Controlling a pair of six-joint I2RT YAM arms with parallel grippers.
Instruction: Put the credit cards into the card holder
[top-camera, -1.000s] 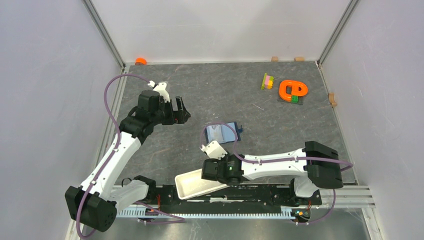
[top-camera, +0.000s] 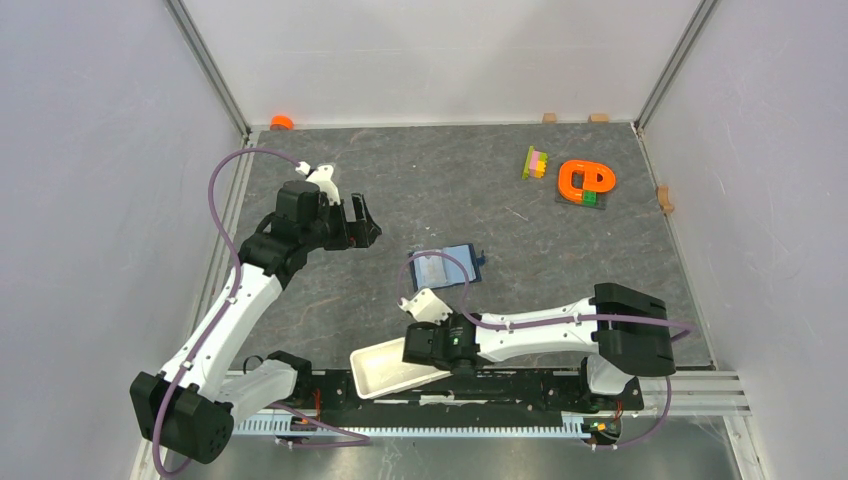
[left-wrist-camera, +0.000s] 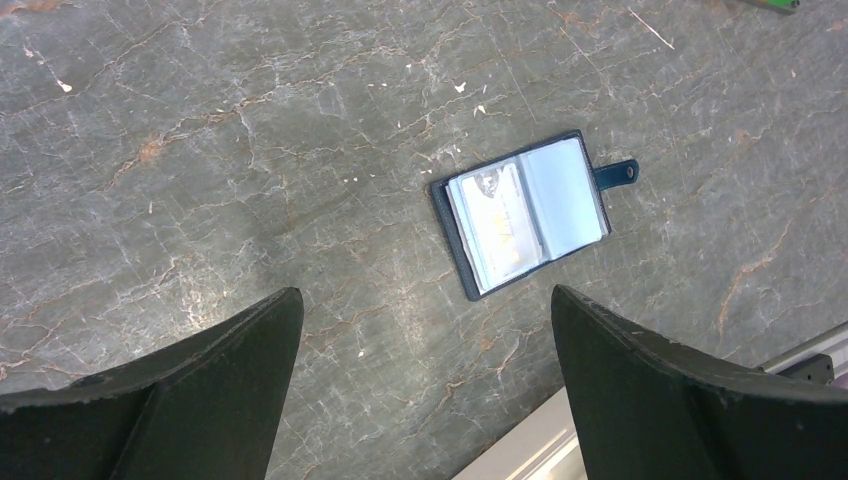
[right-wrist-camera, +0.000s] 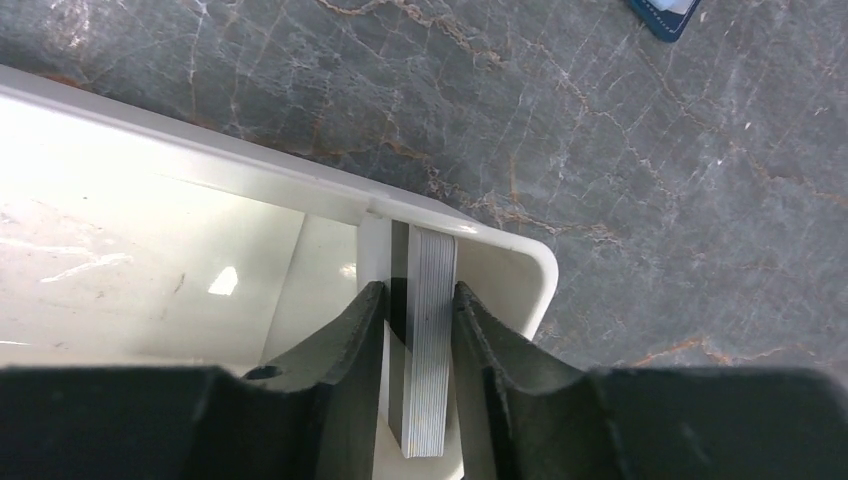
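Note:
The blue card holder (left-wrist-camera: 520, 212) lies unfolded in the middle of the table, clear pockets up and its strap to one side. A grey-white stack of cards (right-wrist-camera: 431, 345) stands on edge at one end of the white tray (right-wrist-camera: 200, 140). Around that stack is my right gripper, a finger on each side; whether both press on it cannot be told. A dark strip (right-wrist-camera: 399, 280) shows beside the stack, near one finger. My left gripper hangs over the table left of the holder, open and empty.
At the back right are an orange letter-shaped toy (top-camera: 588, 178) and a small coloured block piece (top-camera: 535, 162). An orange object (top-camera: 282, 122) lies by the back left corner. The left and back middle of the table are clear.
The right arm has shifted slightly to the left in the top view, its gripper staying over the tray's end. The left arm and the card holder have not moved.

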